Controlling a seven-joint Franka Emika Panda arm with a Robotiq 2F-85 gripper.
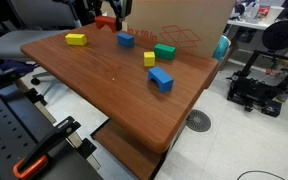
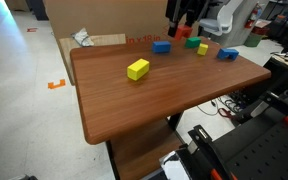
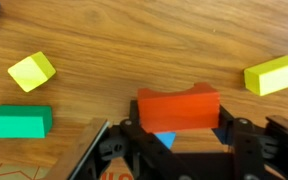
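A red block (image 3: pixel 178 108) is held between the fingers of my gripper, which is shut on it. In exterior view 1 the red block (image 1: pixel 108 23) is raised above the far left part of the wooden table (image 1: pixel 134 98), clear of the surface. The second exterior view shows a bit of the red block (image 2: pixel 183 31) behind the gripper (image 2: pixel 189 22). Seen from the wrist, bare wood lies around it, and part of a blue block (image 3: pixel 165 138) shows just below it.
Yellow blocks (image 1: pixel 76 40) (image 1: pixel 149 60), a green block (image 1: pixel 164 51) and blue blocks (image 1: pixel 125 40) (image 1: pixel 160 79) are spread over the table. Cardboard (image 1: pixel 174 22) stands along the far edge. The near middle of the tabletop is bare.
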